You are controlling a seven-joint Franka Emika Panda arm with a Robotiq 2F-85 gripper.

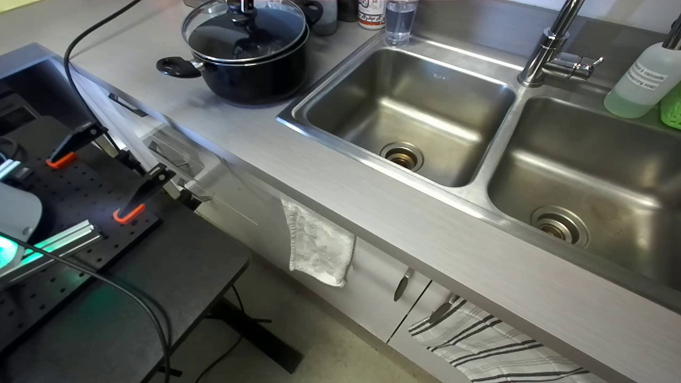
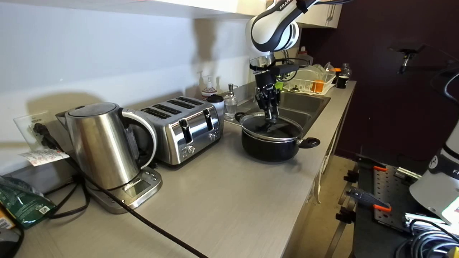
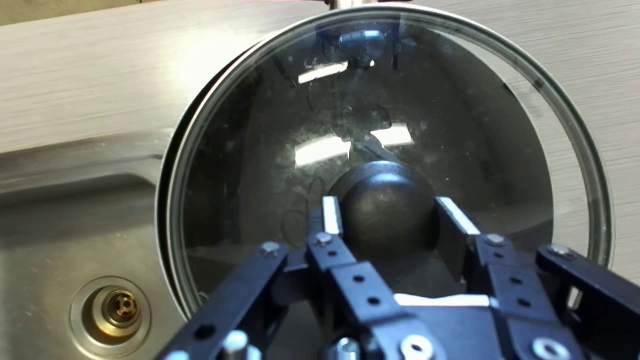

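A black pot stands on the counter left of the sink, with a glass lid on top. My gripper is shut on the lid's round black knob, one finger pad to each side of it. The lid sits off-centre: in the wrist view, its right side reaches past the pot's edge, and bare counter shows through the glass. In exterior view 2 my gripper comes straight down onto the lid. Only its tip shows at the top of exterior view 1.
The steel sink adjoins the pot. A toaster, a kettle and a soap bottle stand near the wall. Counter in front of the toaster is clear. One of the pot's two short handles points toward the counter's front edge.
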